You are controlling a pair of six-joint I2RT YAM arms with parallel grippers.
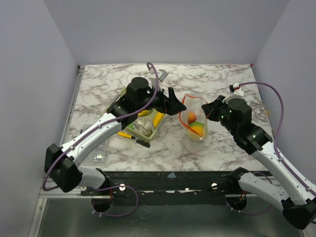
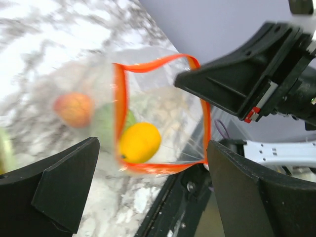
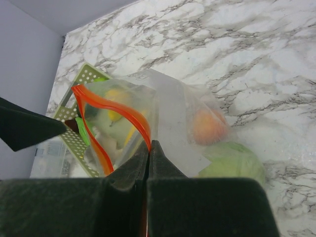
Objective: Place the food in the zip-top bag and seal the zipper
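Note:
The zip top bag [image 1: 192,118] stands open with orange zipper edges, holding a peach-coloured fruit [image 2: 74,108], a green item [image 3: 229,163] and a yellow food [image 2: 139,141]. My right gripper [image 1: 210,111] is shut on the bag's rim at the right side; in the right wrist view the orange edge runs into its fingertips [image 3: 150,155]. My left gripper [image 1: 173,101] is open, just up and left of the bag, nothing between its fingers.
A green perforated basket [image 1: 148,133] with produce sits left of the bag. A yellow-handled brush [image 1: 127,136] lies in front of it. Clear marble counter [image 1: 222,74] lies behind.

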